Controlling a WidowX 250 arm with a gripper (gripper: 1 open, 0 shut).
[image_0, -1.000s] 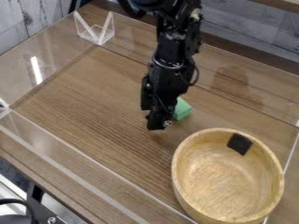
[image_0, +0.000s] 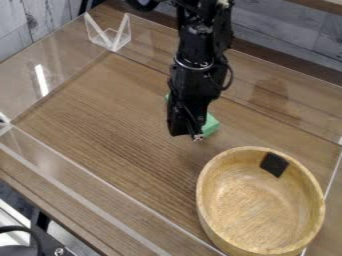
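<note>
My black arm reaches down from the top centre, and its gripper (image_0: 185, 126) is shut, low over the wooden table, with nothing visible between its fingers. A green object (image_0: 207, 124) lies just right of and behind the gripper, partly hidden by it; I cannot tell whether they touch.
A large tan round bowl (image_0: 257, 215) fills the lower right, with a black rectangle (image_0: 274, 165) on its inner upper side. A clear, V-shaped plastic object (image_0: 110, 32) stands at the back left. The left and middle of the table (image_0: 100, 130) are clear.
The gripper has shifted slightly and now sits a little higher in view, over the left part of the green object. The green object and bowl look about the same.
</note>
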